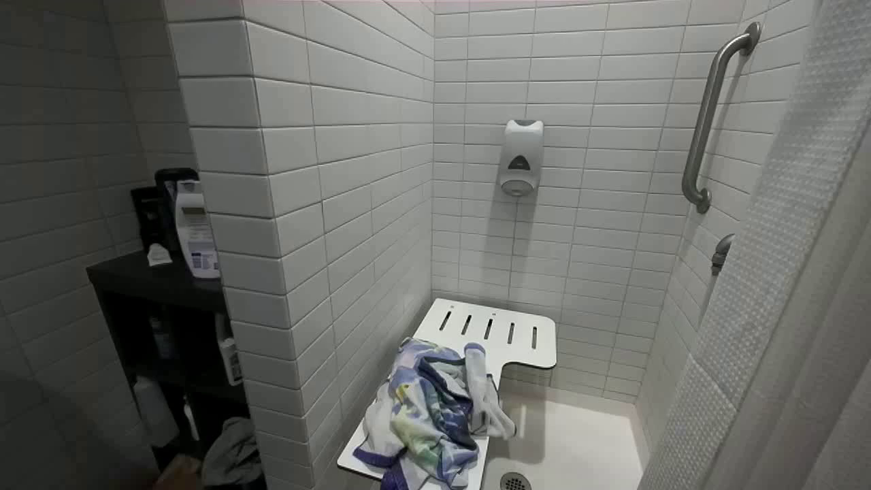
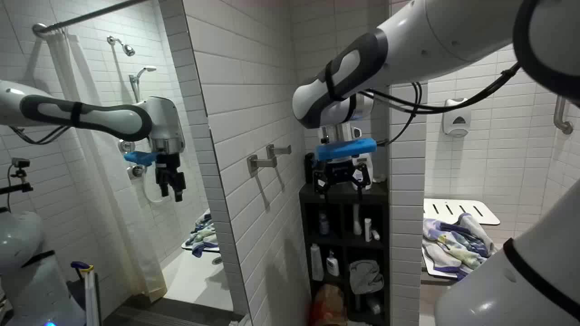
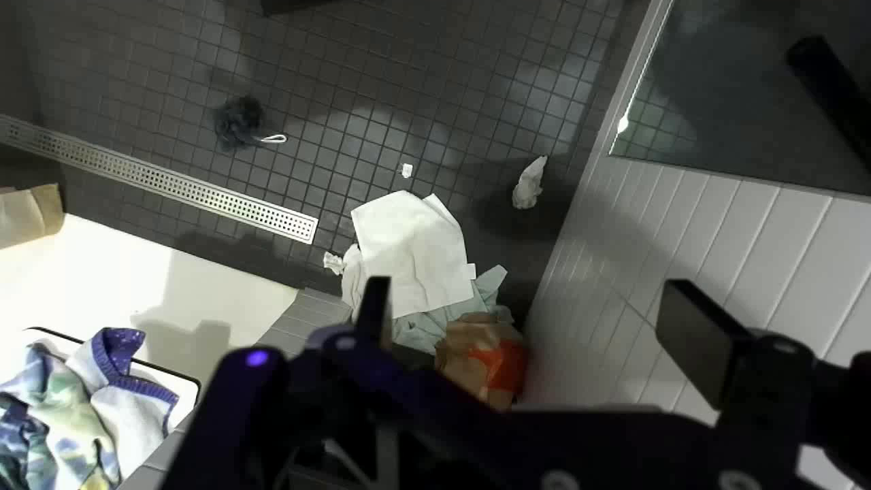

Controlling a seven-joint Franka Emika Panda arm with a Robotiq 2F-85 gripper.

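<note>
With its fingers wide apart, my gripper (image 2: 341,190) points down in front of the dark shelf (image 2: 345,238). In the wrist view the gripper is open, nothing is held, and floor shows between its fingers. Below lie white sheets (image 3: 416,249) over pale cloth, beside a brown and orange bag (image 3: 482,359). A crumpled white scrap (image 3: 529,181) and a dark tuft with a white loop (image 3: 237,122) rest on the tiled floor. Far from the gripper, a patterned cloth (image 1: 429,408) is bunched on the white shower bench (image 1: 531,331).
Bottles (image 1: 196,229) stand on the shelf top, close to the gripper. A tiled wall with hooks (image 2: 263,162) and a mirror (image 2: 204,163) lie to one side. The shower curtain (image 1: 759,286) hangs at the right. A metal drain strip (image 3: 163,180) crosses the floor.
</note>
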